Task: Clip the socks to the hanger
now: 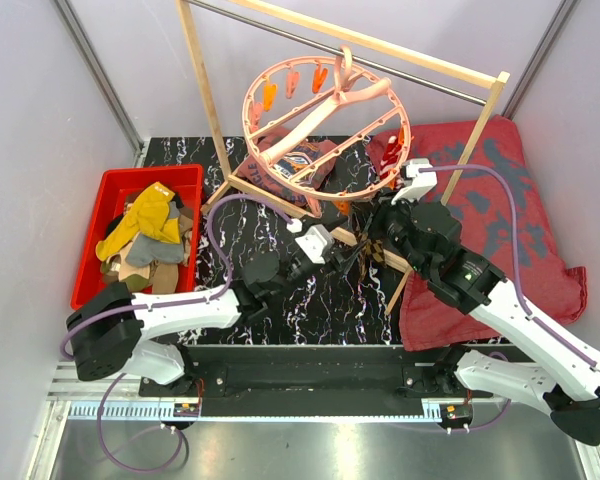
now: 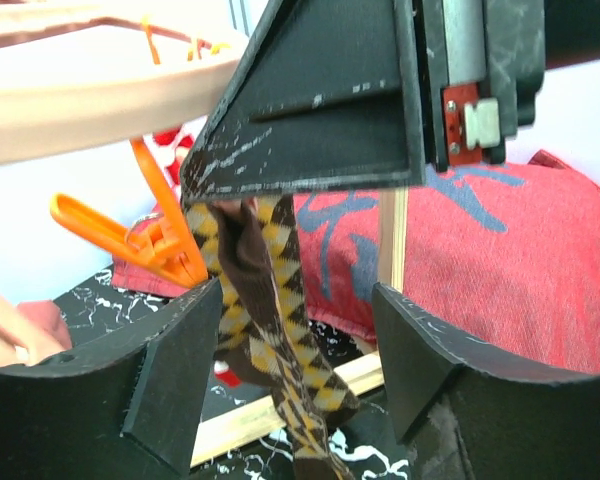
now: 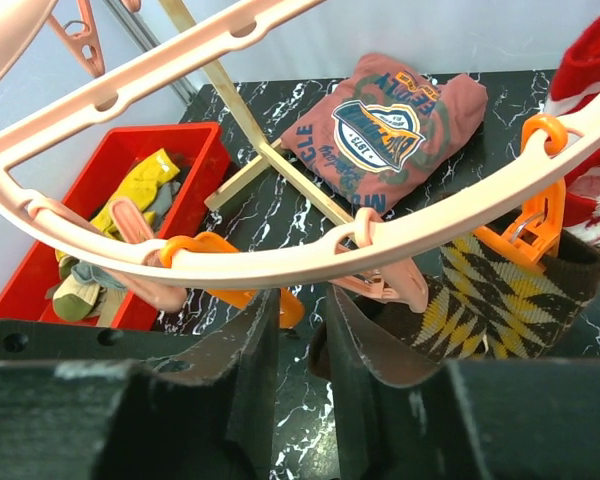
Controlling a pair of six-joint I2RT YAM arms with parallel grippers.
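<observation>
The pink round hanger hangs from a wooden rack. In the right wrist view a brown-yellow patterned sock hangs below an orange clip, beside a pink clip; red-white socks hang further right. My left gripper has its fingers apart in front of the dangling sock, with nothing visibly held. My right gripper is at the rim near the pink clip, its fingers somewhat apart. In the left wrist view it covers the sock's top.
A red bin of socks is at the left. A printed cushion lies behind the hanger and a red cushion at the right. The wooden rack's bars surround the hanger.
</observation>
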